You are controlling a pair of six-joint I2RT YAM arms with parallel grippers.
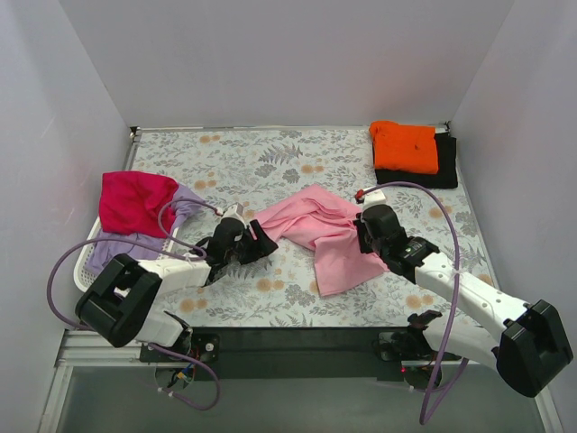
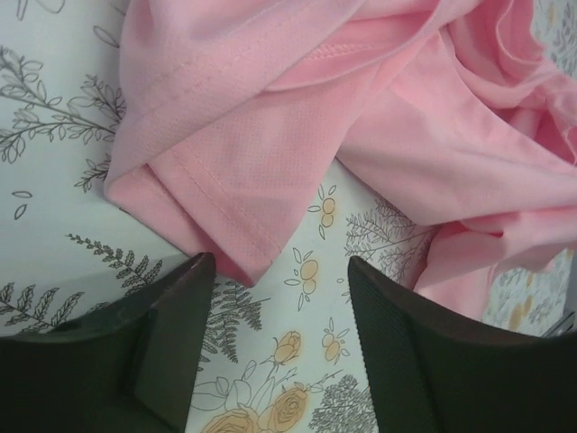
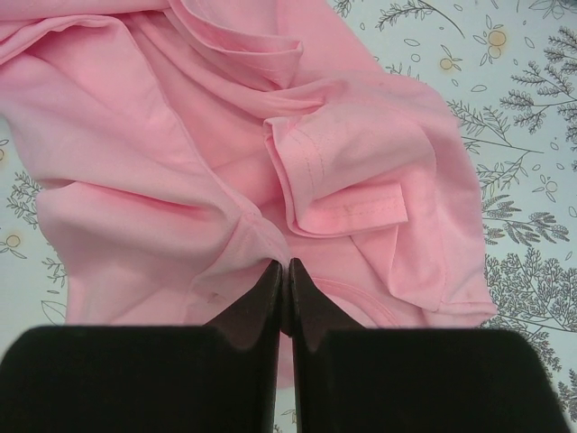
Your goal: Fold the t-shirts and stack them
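Note:
A pink t-shirt (image 1: pixel 315 219) lies crumpled across the middle of the table. Its left end, a hemmed corner (image 2: pixel 216 189), shows in the left wrist view just beyond the fingertips. Over that end my left gripper (image 1: pixel 268 244) stands part open, bare table and a tip of cloth visible between its fingers. My right gripper is shut at the right part of the shirt, a pinched ridge of pink fabric running into its fingertips. In the right wrist view a folded sleeve (image 3: pixel 352 171) lies just ahead of those fingertips.
An orange folded shirt (image 1: pixel 404 147) rests on a black one (image 1: pixel 433 171) at the back right. At the left, a white basket (image 1: pixel 82 275) holds red cloth (image 1: pixel 135 203) and purple cloth (image 1: pixel 113 250). Bare patterned table surrounds the pink shirt.

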